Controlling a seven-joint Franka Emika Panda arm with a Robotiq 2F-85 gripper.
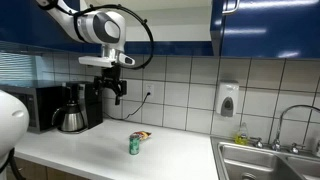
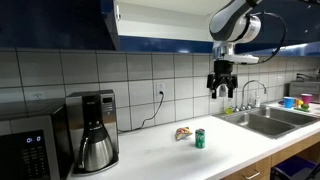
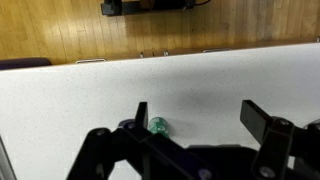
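A green can [image 1: 134, 144] stands upright on the white counter [image 1: 170, 160]. An orange-and-brown item [image 2: 183, 133], too small to make out, lies close to it on the wall side. High above the counter hangs my gripper [image 1: 109, 92], pointing down, fingers wide apart and nothing between them. From the wrist, the can [image 3: 158, 125] shows near the left finger [image 3: 140, 113], well below it and partly covered by the gripper's body. The right finger [image 3: 249, 113] has bare counter beneath it.
A coffee maker with a steel carafe [image 2: 97, 149] and a black microwave [image 2: 28, 150] occupy one end. The sink [image 1: 255, 160] is at the other, a soap bottle [image 1: 242, 134] behind it. Blue cabinets [image 1: 270, 30] overhang the back. Counter around the can is mostly clear.
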